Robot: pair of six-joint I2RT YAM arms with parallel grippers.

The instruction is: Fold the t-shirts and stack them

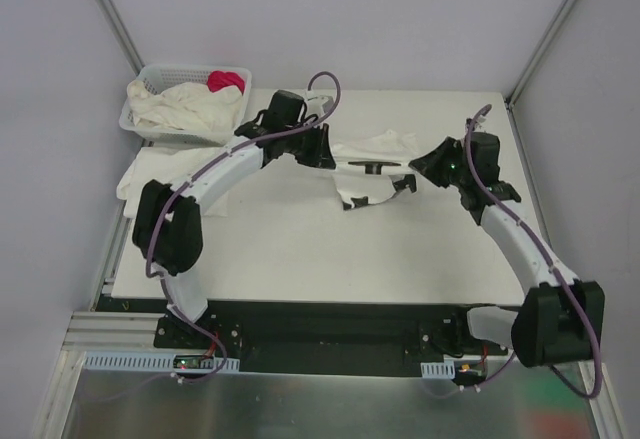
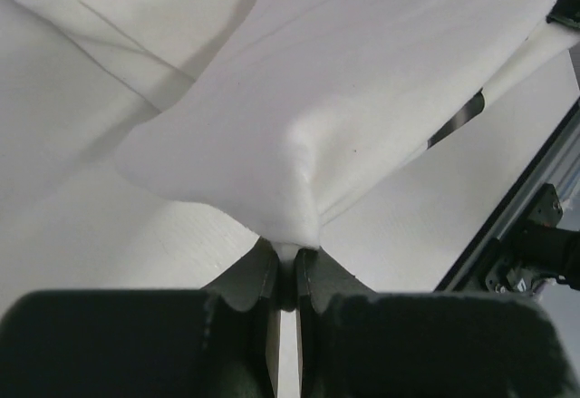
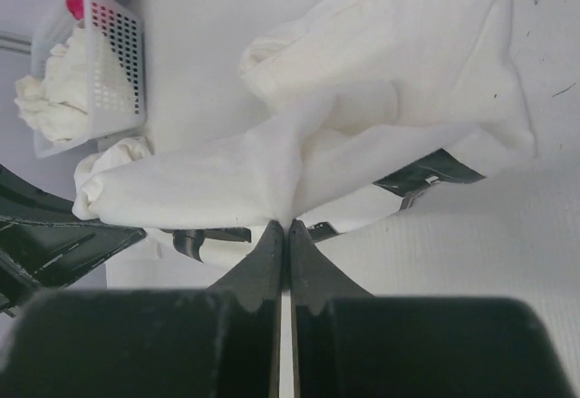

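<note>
A white t-shirt with black patches [image 1: 372, 194] is stretched between both arms above the middle of the table, its lower part draping onto the tabletop. My left gripper is shut on a gathered edge of the shirt [image 2: 335, 117]. On the opposite side my right gripper is shut on another pinch of the shirt [image 3: 208, 180], the cloth running right into its fingertips. Black print [image 3: 430, 173] shows along the underside in the right wrist view. Part of the shirt's far side lies flat on the table behind the lifted edge.
White folded cloth [image 1: 160, 181] lies flat at the table's left, partly under my left arm. A white basket [image 1: 185, 71] at the back left holds cream garments [image 1: 185, 109] and a red one [image 1: 226, 81]. The front of the table [image 1: 330, 259] is bare.
</note>
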